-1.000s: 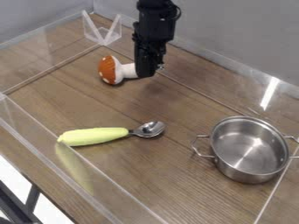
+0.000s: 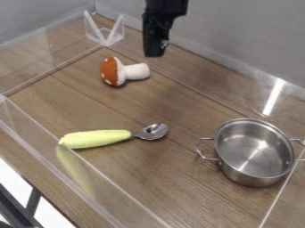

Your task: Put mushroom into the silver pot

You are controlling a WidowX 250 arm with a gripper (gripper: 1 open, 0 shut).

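Note:
The mushroom (image 2: 123, 72), with an orange-brown cap and a white stem, lies on its side on the wooden table towards the back left. My black gripper (image 2: 156, 46) hangs above and slightly right of it, apart from it, at the top of the view. Dark and small there, its fingers do not show how wide they stand. No object can be made out at their tips. At the right stands the silver pot (image 2: 254, 152), a round two-handled pot whose inside looks empty.
A spoon with a pale yellow-green handle (image 2: 95, 139) lies at front left. A clear V-shaped piece (image 2: 105, 34) is at the back left corner. Clear walls (image 2: 215, 53) border the table. Its middle is bare.
My gripper has risen from beside the mushroom's stem towards the top of the view. The mushroom, the pot and the spoon have stayed where they were.

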